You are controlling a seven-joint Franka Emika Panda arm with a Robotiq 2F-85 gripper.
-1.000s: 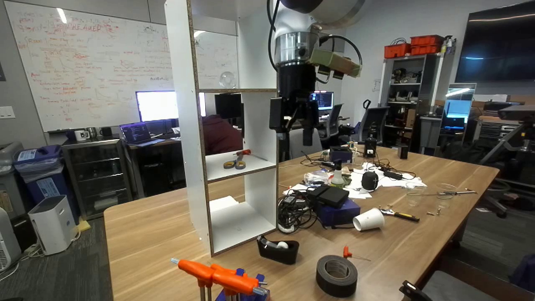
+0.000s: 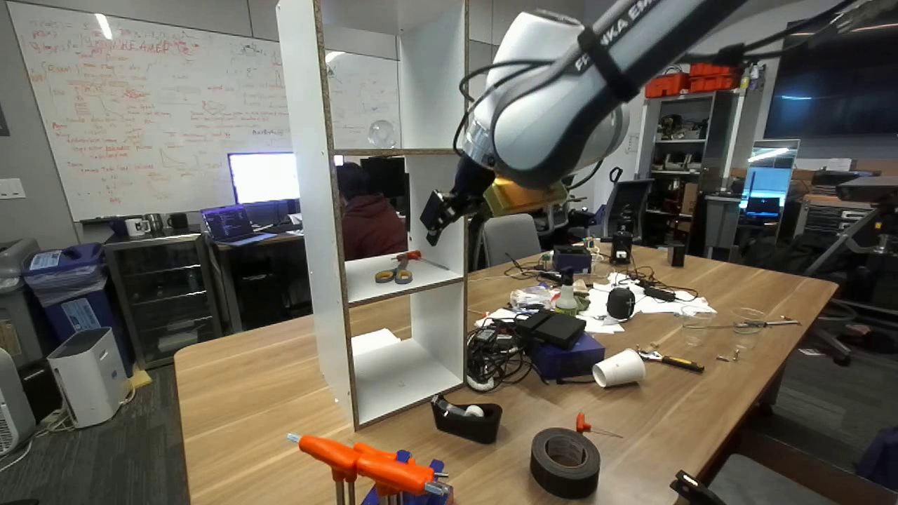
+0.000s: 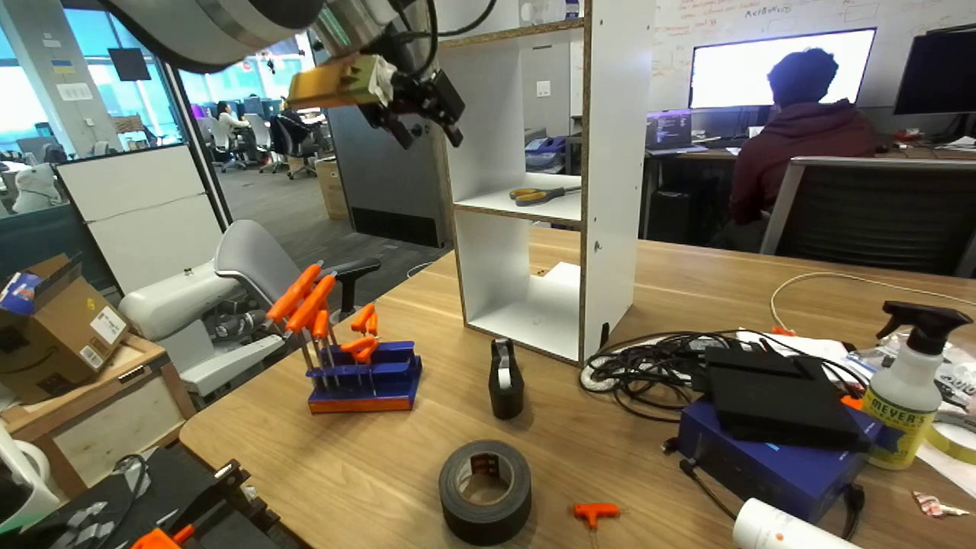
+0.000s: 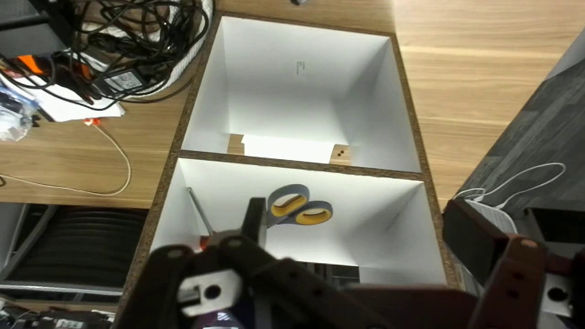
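Observation:
Grey-and-yellow scissors (image 2: pixel 393 275) (image 3: pixel 540 195) lie on the middle shelf (image 2: pixel 370 290) of a white open bookcase, handles towards the front edge. Beside them rests an orange-handled driver (image 2: pixel 408 255), whose shaft (image 4: pixel 201 211) shows in the wrist view. My gripper (image 2: pixel 433 229) (image 3: pixel 430 140) is tilted towards the bookcase, higher than the middle shelf and apart from the scissors. Its fingers stand wide open and empty. In the wrist view the scissors (image 4: pixel 300 207) appear between the two fingers, closer to the left one (image 4: pixel 255 220), which hides part of their blades.
The bookcase's side walls (image 3: pixel 613 183) and the board above (image 2: pixel 396 152) bound the middle compartment. On the table stand a tape dispenser (image 3: pixel 505 380), a black tape roll (image 3: pixel 485 494), an orange hex-key set (image 3: pixel 366 375) and tangled cables (image 3: pixel 659 366). Table left of the bookcase is clear (image 2: pixel 244 387).
A second ago my gripper pointed straight down to the right of the bookcase. It has since tilted, and its fingers have swung left towards the middle compartment. The shelf's contents have stayed put.

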